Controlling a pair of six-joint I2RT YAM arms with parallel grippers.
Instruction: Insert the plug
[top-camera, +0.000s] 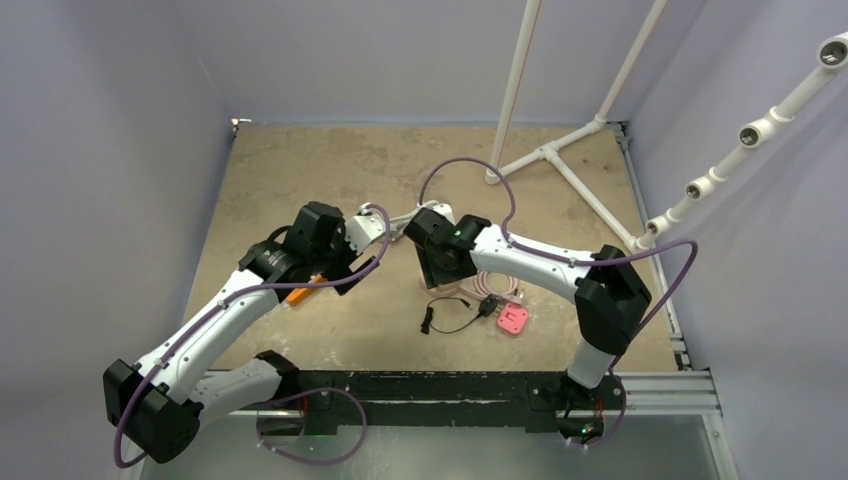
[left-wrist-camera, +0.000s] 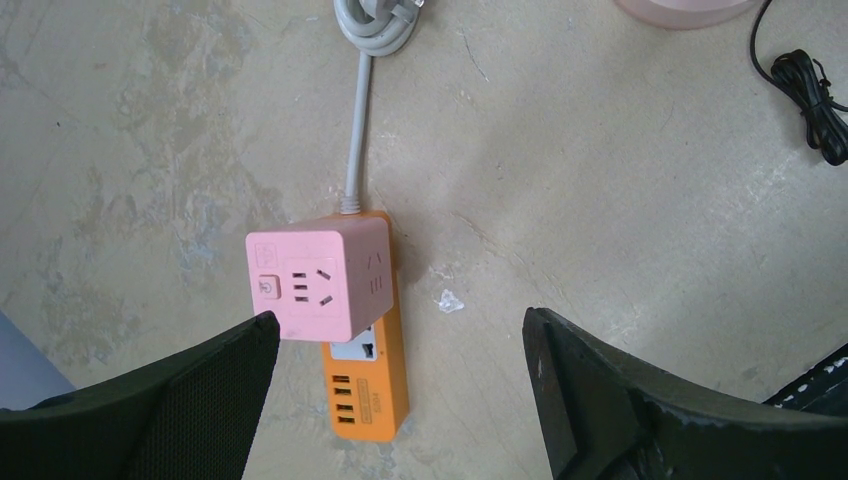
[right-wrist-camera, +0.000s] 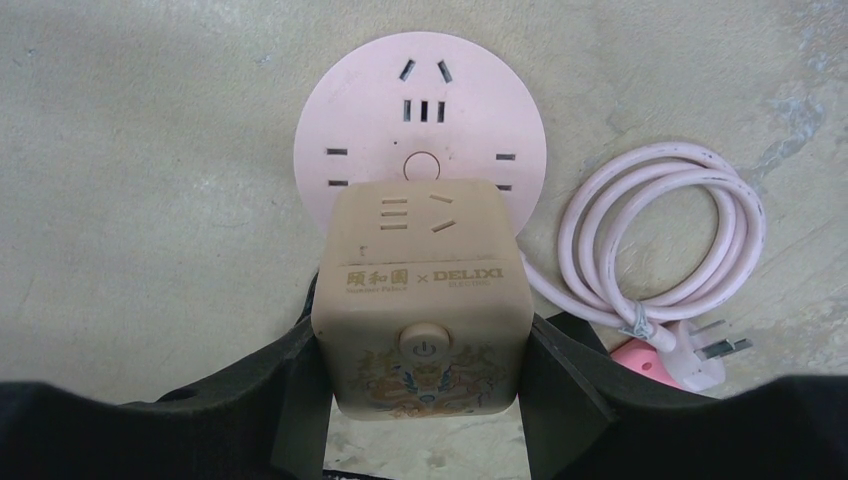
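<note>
In the right wrist view my right gripper has its fingers on both sides of a beige cube socket (right-wrist-camera: 425, 290), pressed against it above a round pink socket (right-wrist-camera: 420, 110). A pink cord with a plug (right-wrist-camera: 697, 355) lies coiled beside that. My left gripper stands open above a pink cube socket (left-wrist-camera: 295, 285) and an orange power strip (left-wrist-camera: 365, 400), with nothing between its fingers. In the top view both grippers are largely hidden by their wrists.
A red square block (top-camera: 512, 318) and a black adapter with cable (top-camera: 488, 306) lie at the front right. A white pipe frame (top-camera: 590, 195) borders the right side. The back left of the board (top-camera: 300, 160) is clear.
</note>
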